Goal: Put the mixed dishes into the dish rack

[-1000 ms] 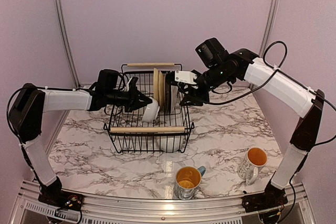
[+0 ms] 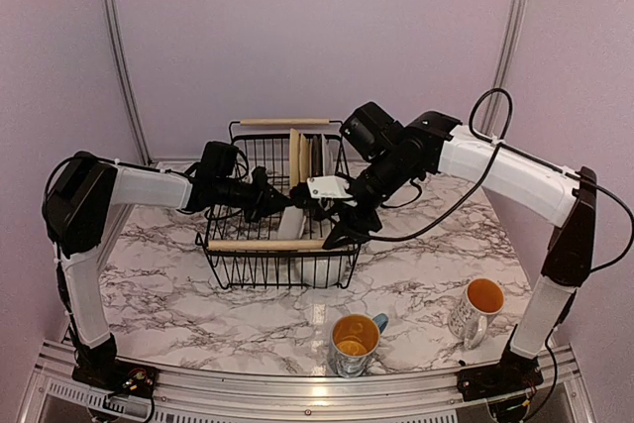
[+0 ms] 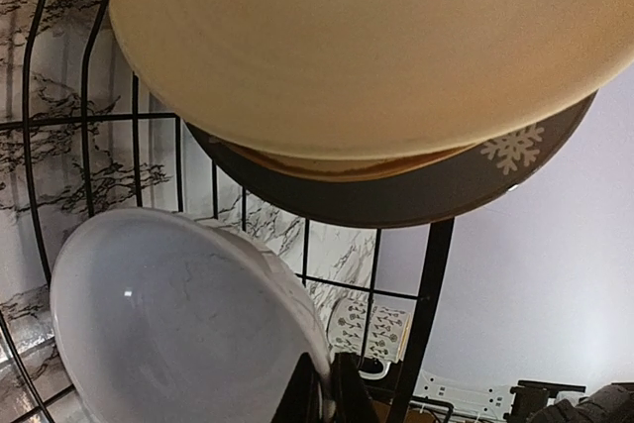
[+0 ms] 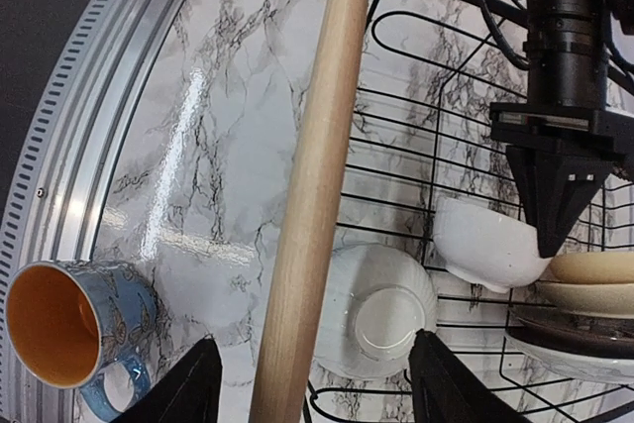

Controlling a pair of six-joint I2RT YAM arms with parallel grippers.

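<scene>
My left gripper is shut on the rim of a white bowl (image 3: 178, 314), held tilted inside the wire dish rack (image 2: 228, 264) beside standing plates (image 2: 295, 160). A second white bowl (image 4: 381, 309) lies upside down in the rack under the front wooden handle (image 4: 312, 205). My right gripper is open above that handle, one finger either side of it in the right wrist view; whether it touches cannot be told. A grey plate with a snowflake (image 3: 510, 151) stands behind a cream plate (image 3: 367, 37).
An orange-lined mug (image 2: 352, 344) with a blue handle stands at the front middle, and another mug (image 2: 475, 309) at the front right. The counter left of the rack is clear.
My right gripper has come down and left toward the rack's front handle. My left gripper has shifted right with the white bowl, toward the plates.
</scene>
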